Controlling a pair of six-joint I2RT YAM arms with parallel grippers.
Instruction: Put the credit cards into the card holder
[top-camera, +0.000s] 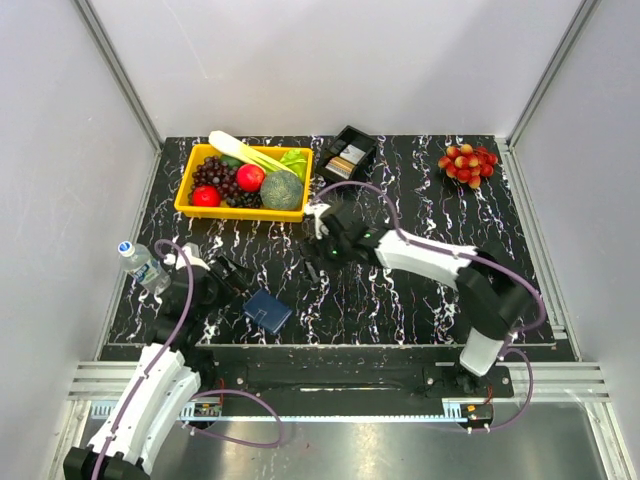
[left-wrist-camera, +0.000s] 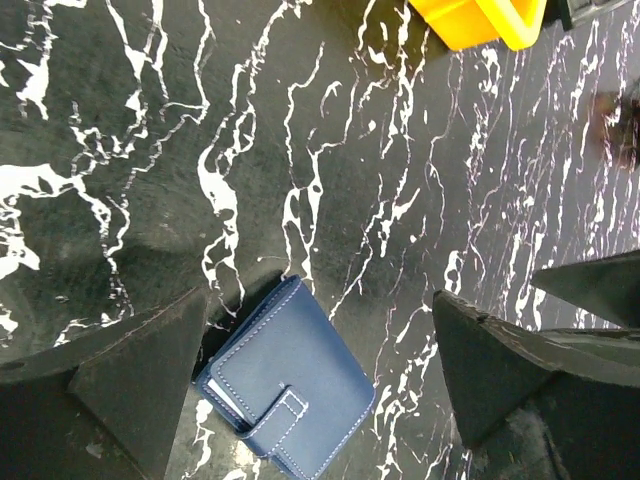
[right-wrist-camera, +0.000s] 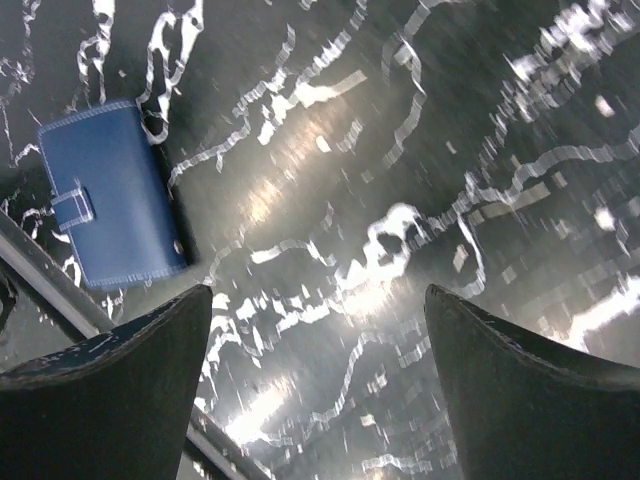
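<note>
A dark blue card holder (top-camera: 267, 310) with a stitched strap lies flat on the marble surface toward the front left; it also shows below my left gripper and at the left of the right wrist view (right-wrist-camera: 112, 201). Cards in several colours (top-camera: 346, 161) sit in a black box (top-camera: 361, 139) at the back. My left gripper (top-camera: 232, 275) is open above and just left of the holder. My right gripper (top-camera: 310, 252), also open, is over the middle, right of the holder, with nothing between its fingers.
A yellow basket (top-camera: 186, 195) of produce is at the back left, a water bottle (top-camera: 145, 268) at the left edge, red fruit (top-camera: 467, 164) at the back right. The right side of the surface is largely clear.
</note>
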